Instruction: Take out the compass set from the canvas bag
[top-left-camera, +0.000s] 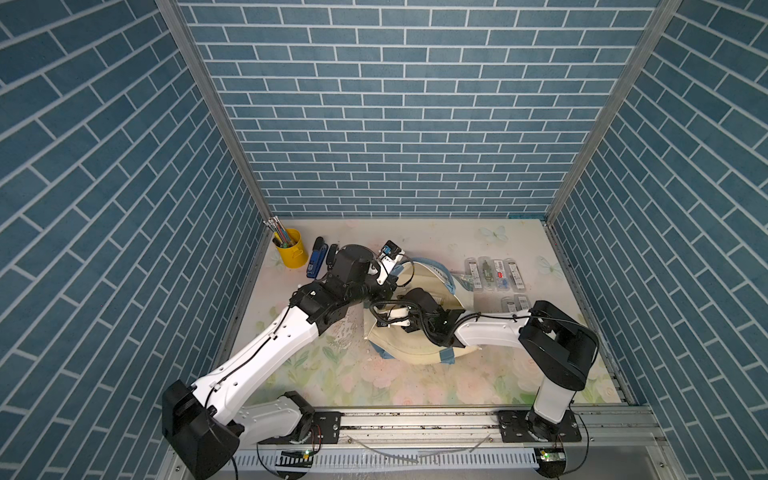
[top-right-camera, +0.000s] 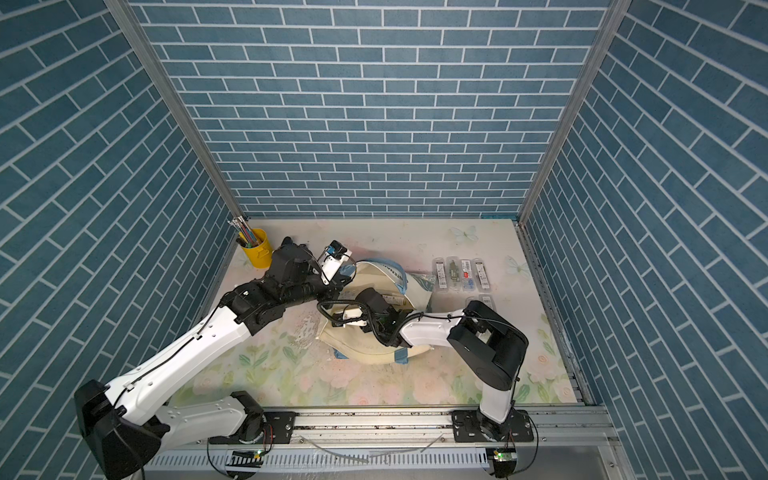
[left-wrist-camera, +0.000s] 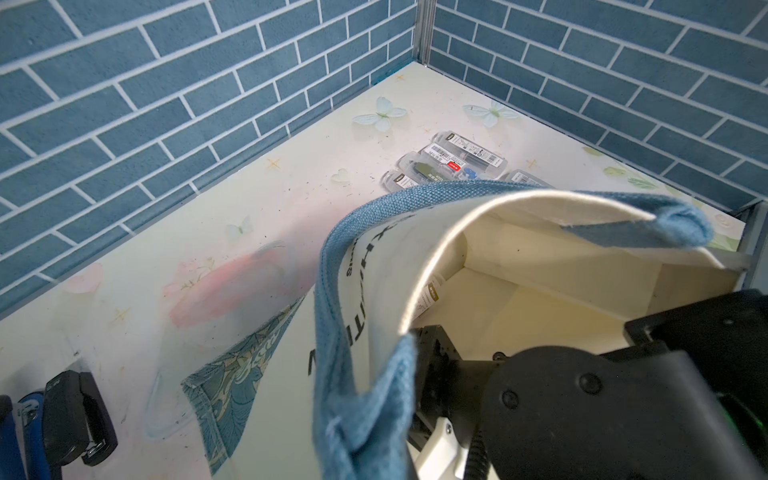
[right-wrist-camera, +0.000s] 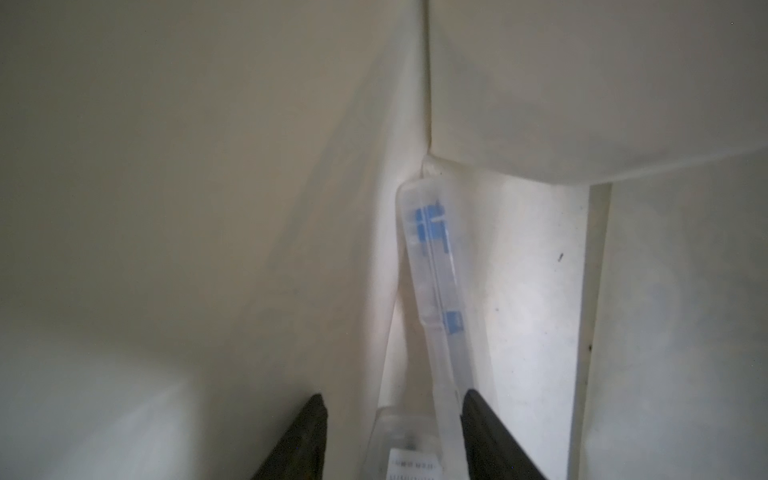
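Note:
The cream canvas bag (top-left-camera: 416, 345) with blue trim lies mid-table, its mouth open. My left gripper (top-left-camera: 392, 289) is at its upper left rim. In the left wrist view the blue rim (left-wrist-camera: 364, 424) bunches toward the bottom edge, where that gripper is shut on it; its fingertips are hidden. The right gripper is inside the bag, open, its dark fingers (right-wrist-camera: 489, 438) apart. Ahead of them a clear case with blue pieces (right-wrist-camera: 436, 264) leans along the bag's inner corner, touching neither visibly. A labelled clear case (right-wrist-camera: 409, 448) shows low between the fingers.
Several clear cases (top-left-camera: 500, 273) lie on the table right of the bag. A yellow pen cup (top-left-camera: 293, 249) and staplers (top-left-camera: 317, 257) stand at the back left. The bag's walls close in around the right gripper. The back middle of the table is clear.

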